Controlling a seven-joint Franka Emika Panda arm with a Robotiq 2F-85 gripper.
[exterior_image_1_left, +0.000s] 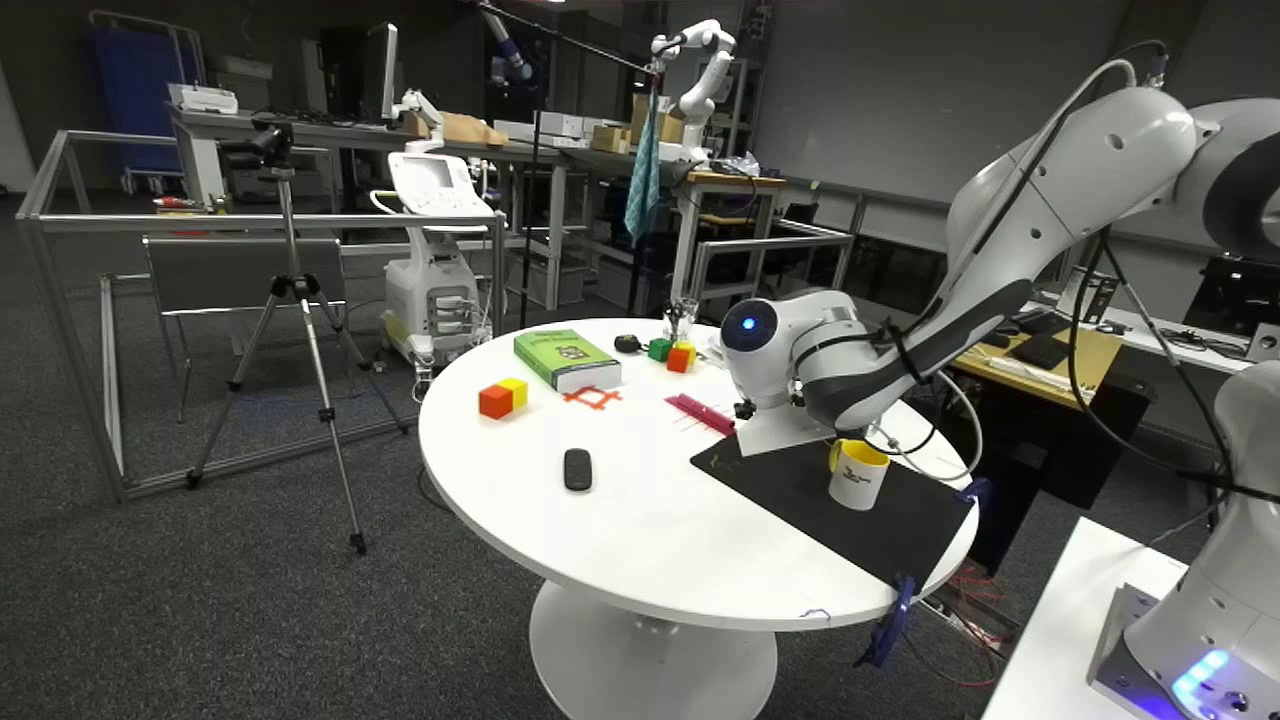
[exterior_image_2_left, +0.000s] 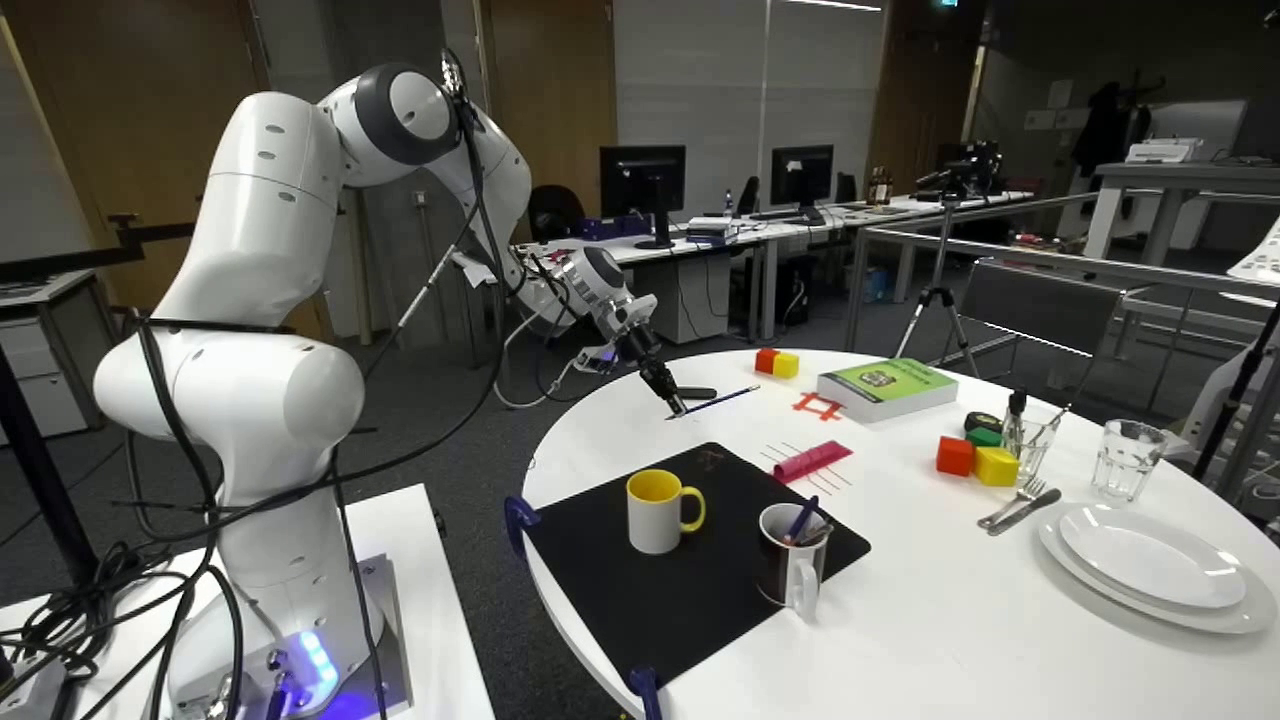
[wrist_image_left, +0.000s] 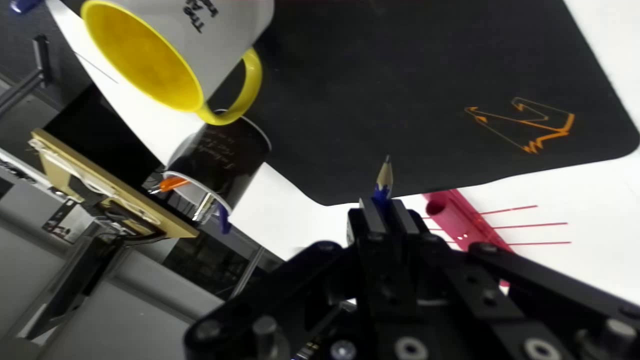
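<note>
My gripper is shut on a blue pencil (wrist_image_left: 383, 186), whose sharpened tip sticks out past the fingers. In exterior view 2 the gripper (exterior_image_2_left: 674, 408) holds the pencil (exterior_image_2_left: 722, 400) sideways, tilted. A white mug with yellow inside (exterior_image_2_left: 654, 516) stands upright on the black mat (exterior_image_2_left: 600, 600). Near the mat's edge is a dark mug with a white inside (exterior_image_2_left: 777, 578), holding pens. The wrist view has both the yellow mug (wrist_image_left: 144, 66) and the dark mug (wrist_image_left: 222, 156) at left. A pink holder (wrist_image_left: 462, 222) lies beyond the pencil, on the white table.
The green book (exterior_image_1_left: 566, 360), red and yellow blocks (exterior_image_1_left: 501, 398) and black case (exterior_image_1_left: 577, 469) lie on the table. Plates (exterior_image_2_left: 1152, 564), cutlery (exterior_image_2_left: 1017, 508) and glasses (exterior_image_2_left: 1128, 462) stand at one side. Blue clamps (exterior_image_1_left: 888, 624) grip the table edge.
</note>
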